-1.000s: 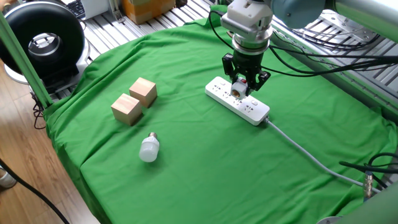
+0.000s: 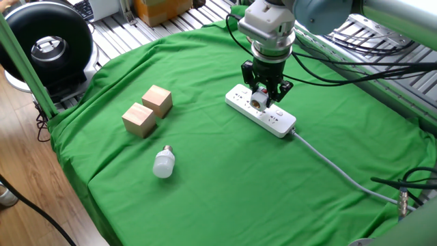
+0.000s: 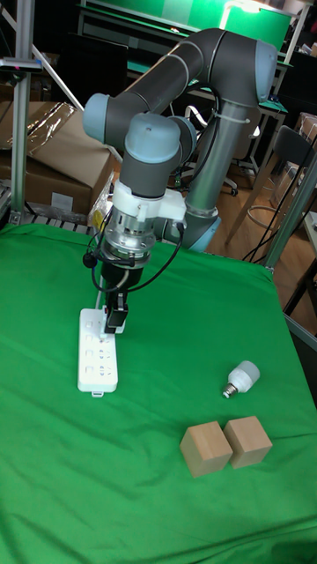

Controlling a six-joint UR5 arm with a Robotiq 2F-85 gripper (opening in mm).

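Note:
A white bulb socket (image 2: 259, 101) with a round opening facing outward is between the fingers of my gripper (image 2: 263, 97), which is shut on it. Directly below lies the white power strip (image 2: 276, 124), its cord running off to the right. The socket is over the middle of the strip; whether it touches the outlets cannot be made out. In the other exterior view my gripper (image 3: 113, 324) hides much of the socket at the far end of the strip (image 3: 98, 376). A white light bulb (image 2: 164, 163) with a metal screw base lies on its side on the green cloth.
Two wooden cubes, one nearer (image 2: 139, 121) and one farther (image 2: 157, 100), sit beside each other left of the strip. The green cloth (image 2: 225, 184) is bare between the bulb and the strip's cord (image 2: 334, 167). Black cables hang from the arm.
My gripper has shifted slightly left with the socket between its fingers, and a little lower over the strip. Strip, bulb and cubes have stayed put.

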